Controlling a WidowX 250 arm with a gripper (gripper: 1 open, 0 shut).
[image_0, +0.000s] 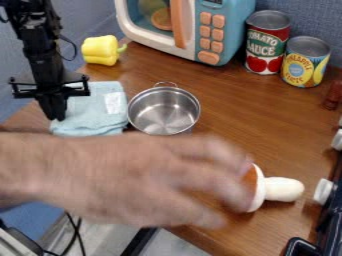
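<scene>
My black gripper (54, 95) is at the left, lowered onto a folded light-blue cloth (94, 110); whether its fingers hold the cloth is unclear. A steel pot (163, 110) sits right of the cloth. A blurred human hand (147, 180) reaches across the lower middle, over a white-and-orange object (278, 189) lying at the right of the table, partly hidden by the fingers.
A toy microwave (201, 30), tomato sauce can (266, 42), yellow can (306, 62) and small red jar (333, 96) stand at the back. A yellow pepper (102, 48) is at back left. A black appliance (321, 225) lines the right edge.
</scene>
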